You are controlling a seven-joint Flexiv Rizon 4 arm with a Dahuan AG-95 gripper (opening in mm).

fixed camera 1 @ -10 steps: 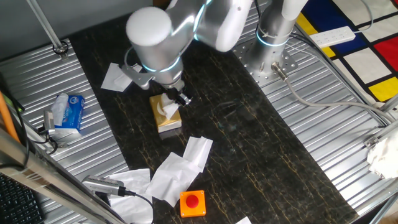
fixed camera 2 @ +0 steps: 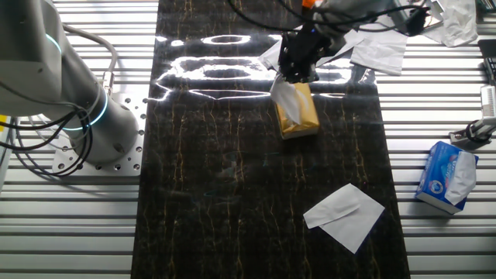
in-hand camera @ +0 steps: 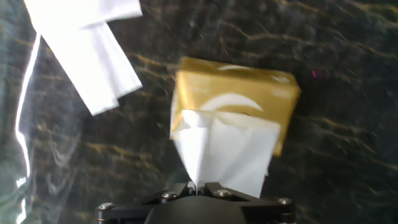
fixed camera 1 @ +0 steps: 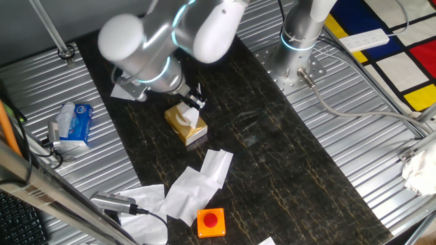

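A gold tissue box (fixed camera 1: 185, 128) rests on the dark marbled table, with a white tissue (in-hand camera: 233, 149) coming out of its top. In the wrist view my gripper is shut, and the tissue narrows to a pinched point between its fingertips. The tissue's other end is still within the box (in-hand camera: 249, 87). From the second exterior view, the gripper (fixed camera 2: 288, 76) is beside the box's far end, and the tissue (fixed camera 2: 287, 99) hangs down from it over the box's top.
Loose white tissues (fixed camera 1: 187, 194) lie near an orange block with a red button (fixed camera 1: 211, 222). Another sheet (fixed camera 2: 346, 217) lies apart. A blue tissue pack (fixed camera 2: 447, 177) sits off the table's side. The middle of the dark surface (fixed camera 2: 225, 194) is bare.
The arm has swung left in exterior view 1, while the fingertips have shifted only slightly. The gold box has turned and slid a little; the tissue now looks pulled taut toward the gripper.
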